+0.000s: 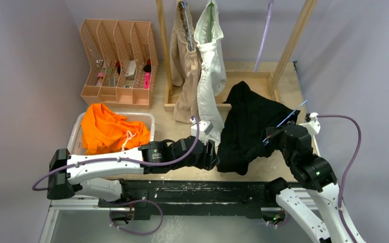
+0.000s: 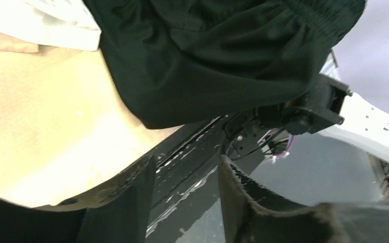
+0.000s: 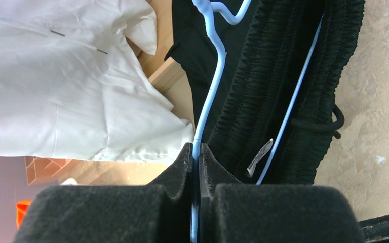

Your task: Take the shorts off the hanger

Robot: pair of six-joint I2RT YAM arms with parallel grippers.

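The black shorts (image 1: 245, 116) lie spread over the front of the wooden rack base and the table. My right gripper is shut on the thin blue hanger (image 3: 211, 96). Another blue wire of it runs inside the shorts' gathered waistband (image 3: 263, 76), beside a drawstring and small white tag. In the top view, the hanger (image 1: 295, 111) slants across the right end of the shorts. My left gripper is open, its fingers apart and empty; beyond them the left wrist view shows a loose lower edge of the shorts (image 2: 192, 86).
Beige trousers (image 1: 185, 76) and white trousers (image 1: 211, 76) hang from the rack, just left of the shorts. A white basket (image 1: 151, 119) with orange cloth stands at the left, in front of a pink divided organizer (image 1: 119, 101). Bare table shows right of the rack.
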